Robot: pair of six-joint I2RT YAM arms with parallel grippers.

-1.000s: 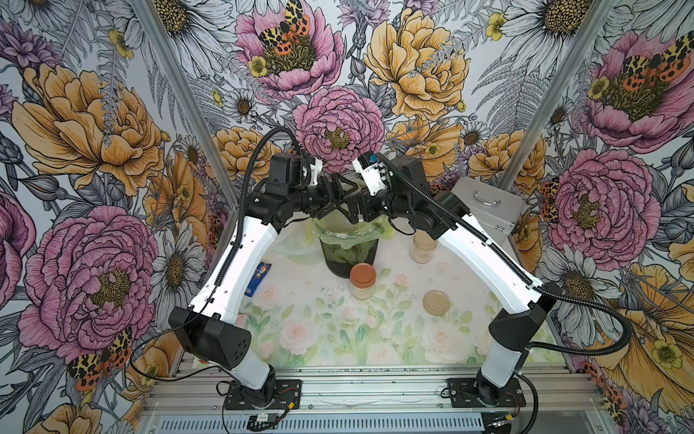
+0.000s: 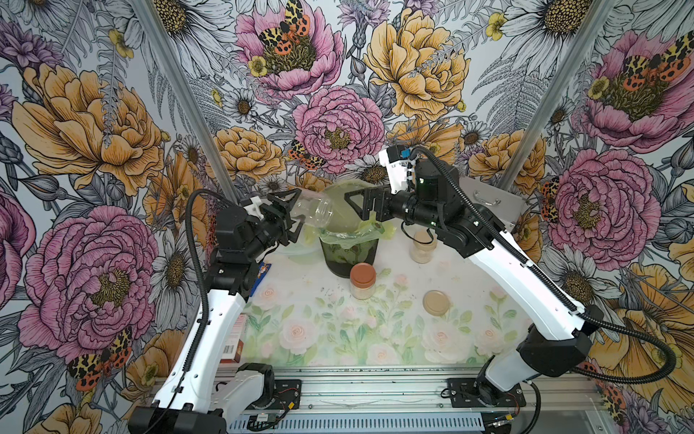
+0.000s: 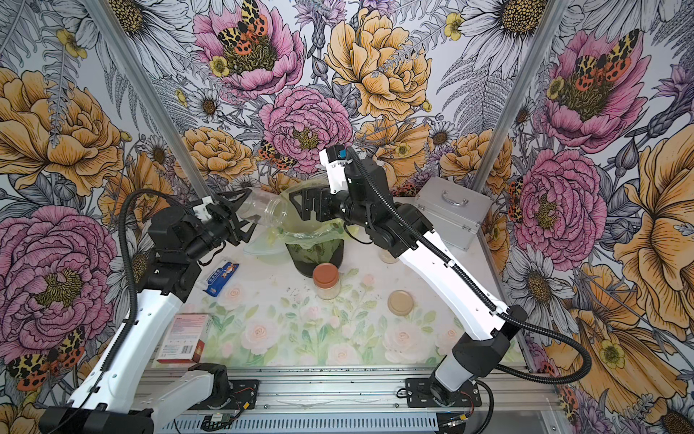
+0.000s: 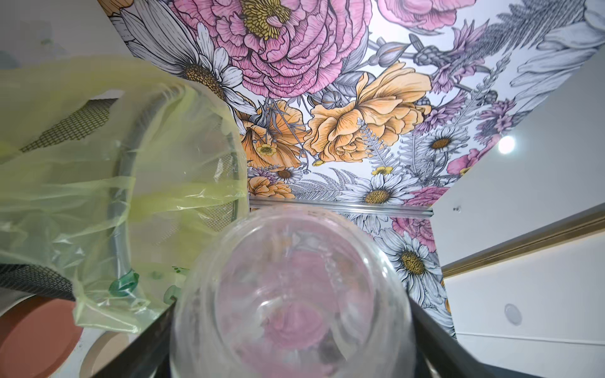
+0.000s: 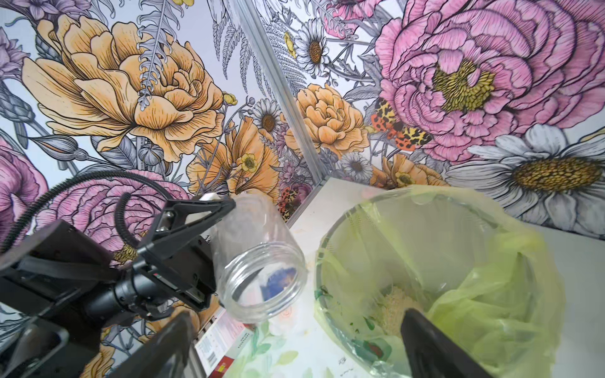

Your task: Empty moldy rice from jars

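A clear, empty-looking glass jar [image 5: 258, 252] lies tilted in my left gripper [image 2: 296, 213], which is shut on it at the left of the bin. The bin [image 2: 347, 256] has a yellow-green liner, and pale rice [image 5: 394, 305] lies inside it. My right gripper [image 2: 358, 202] is open over the bin, with nothing between its fingers. A jar with an orange lid [image 3: 326, 282] stands in front of the bin. Another jar [image 2: 423, 249] stands at the right, partly hidden in the top right view.
A beige lid [image 2: 436, 302] lies front right. A blue packet [image 3: 221, 277] and a box [image 3: 184, 338] are at the left. A metal case [image 3: 448, 209] stands back right. The front middle of the table is clear.
My left gripper has moved left, away from the right gripper, with the jar in it. My right arm has shifted slightly, its wrist higher.
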